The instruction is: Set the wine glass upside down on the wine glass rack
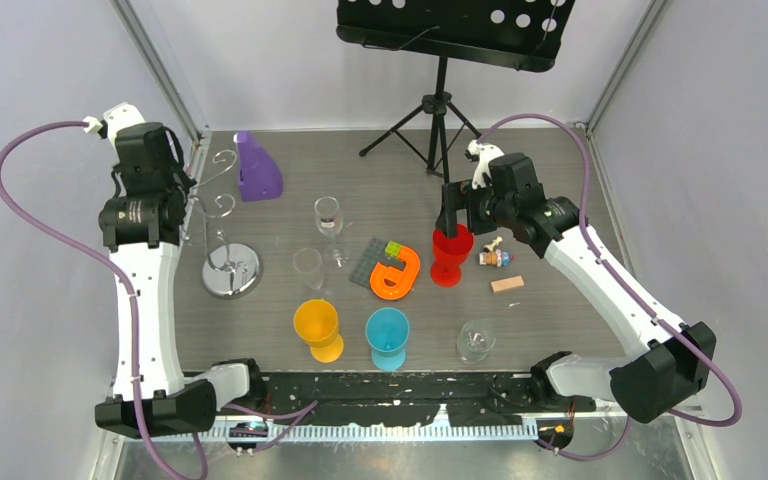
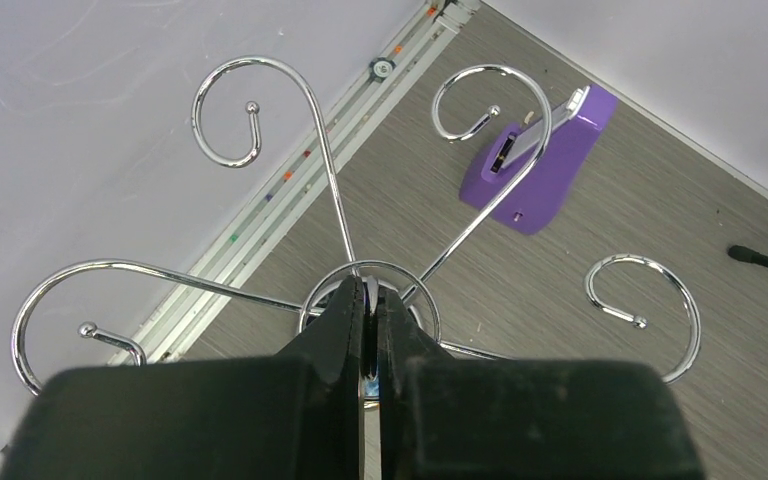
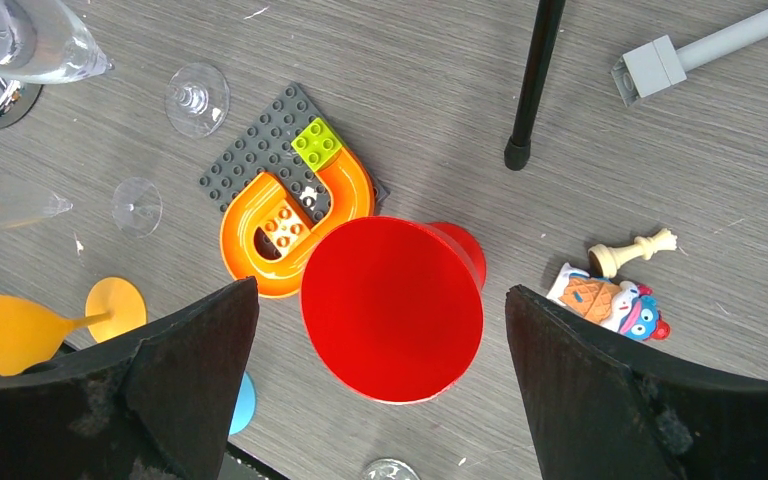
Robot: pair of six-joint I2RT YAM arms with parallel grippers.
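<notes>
The chrome wine glass rack [image 1: 230, 271], with its curled hooks, stands upright on the left side of the table. My left gripper is shut at the rack's top, and a thin shiny bit of metal shows between its fingertips. Over the red goblet [image 3: 392, 310] my right gripper is open, one finger to each side of the cup's wide mouth and clear of it. The goblet [image 1: 450, 257] stands upright. In the left wrist view the rack's hooks [image 2: 330, 180] spread out empty around the fingers.
Two clear glasses [image 1: 328, 217] stand left of the grey brick plate with an orange track [image 1: 392, 279]. A yellow goblet [image 1: 317, 325], a blue goblet [image 1: 388, 333] and another clear glass [image 1: 476, 340] line the front. Small toys [image 1: 495, 257] and a wooden block [image 1: 507, 284] lie right of the red goblet.
</notes>
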